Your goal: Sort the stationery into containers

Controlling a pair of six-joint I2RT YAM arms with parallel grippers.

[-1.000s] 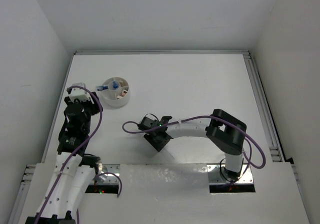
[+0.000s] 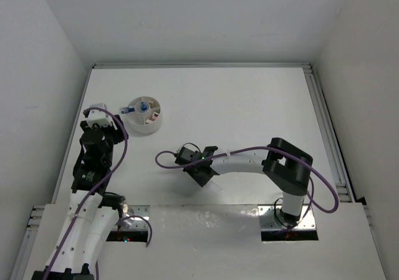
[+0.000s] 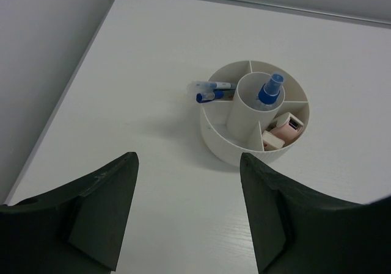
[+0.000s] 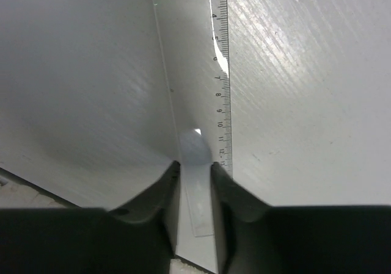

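A clear ruler (image 4: 192, 91) with black markings runs lengthwise through the right wrist view and appears to lie flat on the white table. My right gripper is over its lower part, the fingers partly apart; a finger (image 4: 221, 191) overlaps the ruler's marked edge, and no grip on it shows. The round white organizer (image 3: 220, 149) holds a blue-capped bottle (image 3: 270, 91) in its central cup, pens (image 3: 215, 95) to the left and an eraser (image 3: 273, 141) beside a pink-and-white item (image 3: 287, 128). To the left of it, my left gripper is open and empty.
Bare white table (image 2: 243, 105) stretches across the middle and right. The ruler area is close to the table's front edge (image 4: 43, 191). Grey walls (image 2: 37, 105) enclose the sides. A purple cable (image 2: 249, 149) runs along the right arm.
The right arm and its gripper have shifted slightly to the right and toward the front. The left arm and the organizer have stayed still.
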